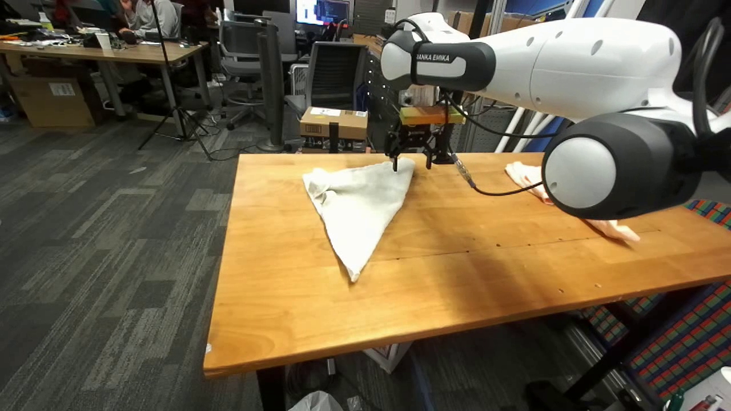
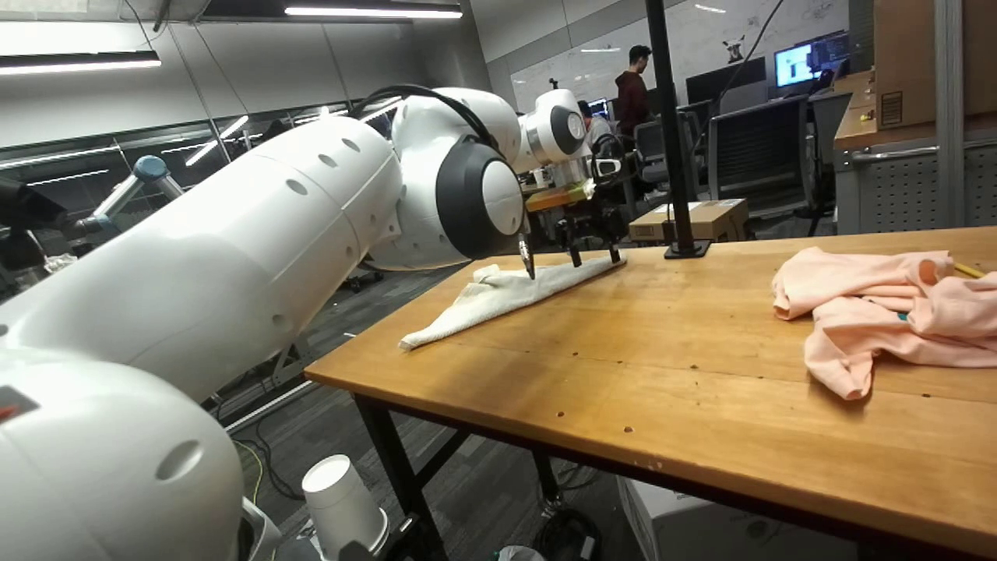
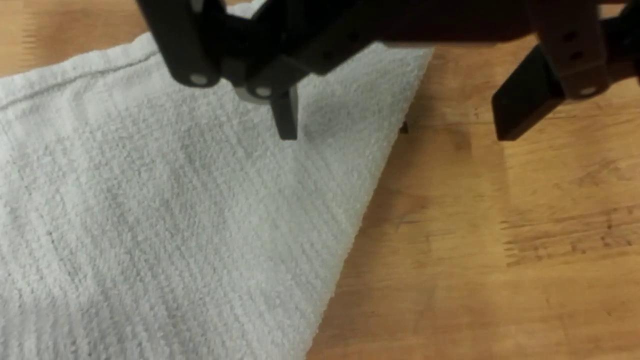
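A white towel (image 1: 363, 205) lies in a rough triangle on the wooden table, with a bunched fold at its far left corner. My gripper (image 1: 412, 165) is over the towel's far right corner, its fingers spread wide. Seen from the wrist, the left finger (image 3: 286, 117) is above the white cloth and the right finger (image 3: 525, 99) is over bare wood, so the towel's edge runs between them. Nothing is held. In the second exterior view the gripper (image 2: 595, 259) is low over the far end of the towel (image 2: 505, 296); whether a fingertip touches it cannot be told.
A crumpled pink cloth (image 2: 888, 318) lies on the other side of the table (image 1: 288, 301), partly behind the arm in the first exterior view. A black post (image 2: 687, 248) stands at the table's far edge close to the gripper. The front of the table is clear.
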